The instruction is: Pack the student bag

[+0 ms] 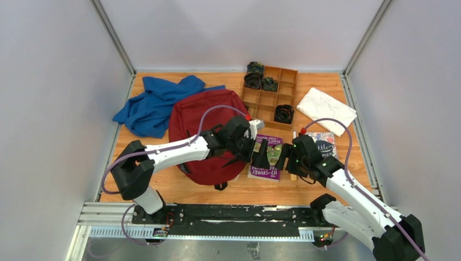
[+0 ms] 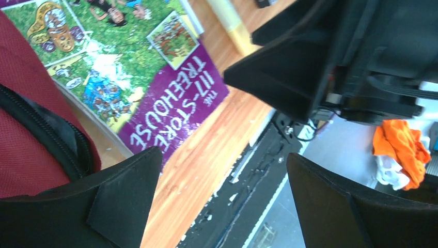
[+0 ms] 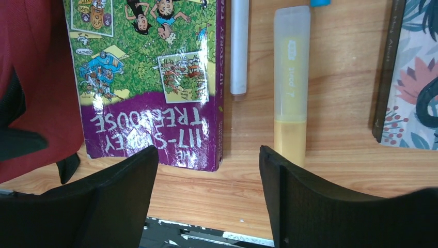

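Observation:
The red backpack (image 1: 201, 111) lies flat left of centre. Just right of it a purple and green book (image 3: 150, 103) rests on the table, cover up, with its spine beside a white marker (image 3: 239, 49). A yellow glue tube (image 3: 290, 77) lies further right, and beyond it a floral-covered book (image 3: 410, 88). Over the purple book's left part hangs my left gripper (image 1: 258, 152), its fingers (image 2: 124, 191) wide apart and empty. Close by, my right gripper (image 1: 287, 157) hovers above the book's right edge and the tube, partly open with nothing held.
A wooden organizer (image 1: 266, 99) with dark rolled items stands at the back. A blue cloth (image 1: 155, 106) lies at back left and a folded white cloth (image 1: 326, 109) at back right. The two grippers are close together; the table's front strip is clear.

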